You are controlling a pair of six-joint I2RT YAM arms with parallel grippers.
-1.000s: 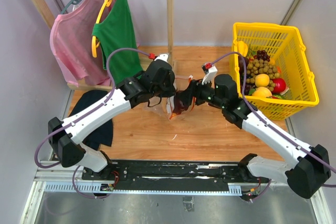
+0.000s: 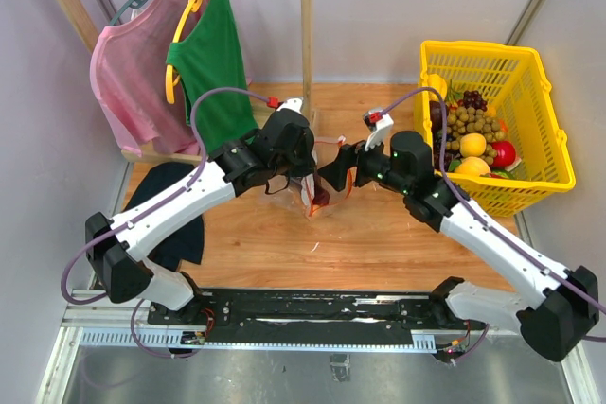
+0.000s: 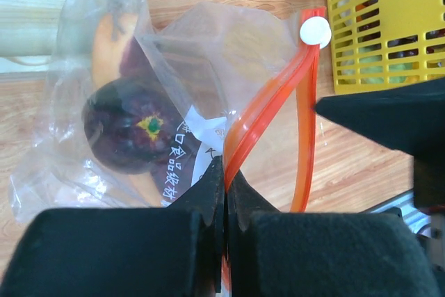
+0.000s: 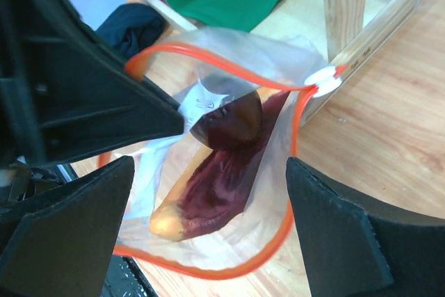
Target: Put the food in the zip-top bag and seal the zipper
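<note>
The clear zip top bag (image 3: 229, 39) has an orange rim with a white slider (image 3: 316, 32) at its far end; its mouth gapes open. Inside lie a dark red apple (image 3: 128, 126) and, beside it, a long dark red and tan food item (image 4: 215, 193). My left gripper is shut on the bag's rim. Just outside the mouth, my right gripper stands open with nothing between its fingers, facing into the bag. In the top view the arms hide much of the bag.
A yellow basket (image 2: 544, 125) of assorted fruit stands at the right. On the left is a wooden rack (image 2: 307, 35) with pink and green garments, and a dark cloth (image 2: 175, 224) lies below it. The front of the wooden table (image 2: 379, 253) is clear.
My right gripper moved into the mouth, opened, and drew back out to the right.
</note>
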